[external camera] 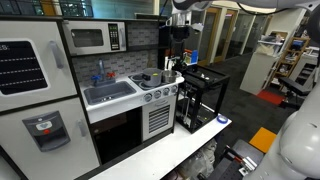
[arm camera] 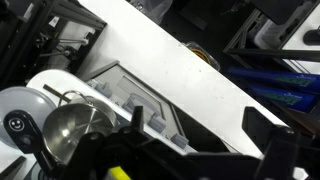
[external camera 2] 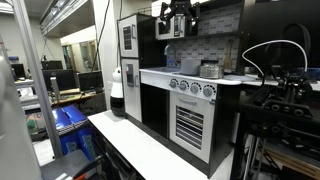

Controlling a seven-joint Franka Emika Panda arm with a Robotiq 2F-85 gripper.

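Observation:
My gripper (external camera: pixel 179 42) hangs high over the right end of the toy kitchen in exterior view 1. In the wrist view its dark fingers stand wide apart, and the open gripper has nothing between them. A metal pot (arm camera: pixel 78 127) sits on the stovetop to the left of the fingers, clear of the fingers. That same pot (external camera: pixel 152 76) shows on the counter in exterior view 1, and the pot (external camera 2: pixel 211 69) appears behind the knobs in exterior view 2. Beside it in the wrist view are a pale round plate (arm camera: pixel 22 104) and a black utensil (arm camera: pixel 22 128).
The sink (external camera: pixel 108 92) lies left of the stove, with the microwave (external camera: pixel 95 37) above. A black rack (external camera: pixel 205 100) stands right of the kitchen. A blue-and-white round object (external camera: pixel 223 119) rests on the white surface (external camera: pixel 165 155), which is largely clear in front of the oven.

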